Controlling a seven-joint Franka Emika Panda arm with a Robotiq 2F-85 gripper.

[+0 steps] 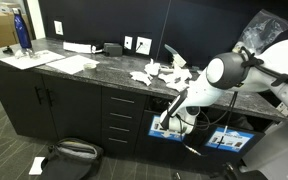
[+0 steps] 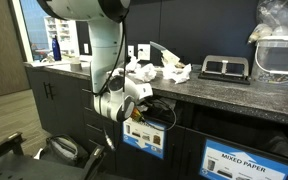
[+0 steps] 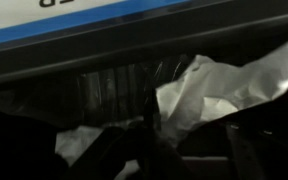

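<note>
My gripper is low at the front of the cabinet, just under the counter's edge and above a blue-and-white label. In exterior view 1 the white arm reaches down from the right to the same spot. Crumpled white paper or plastic shows in the wrist view, beneath a dark edge, close to my dark fingers. Shadow hides the fingertips, so whether they touch the crumpled piece is unclear.
More crumpled white pieces lie on the dark countertop, with a metal hole punch farther right. A second label reads MIXED PAPER. A black bag sits on the floor; a blue bottle stands far left.
</note>
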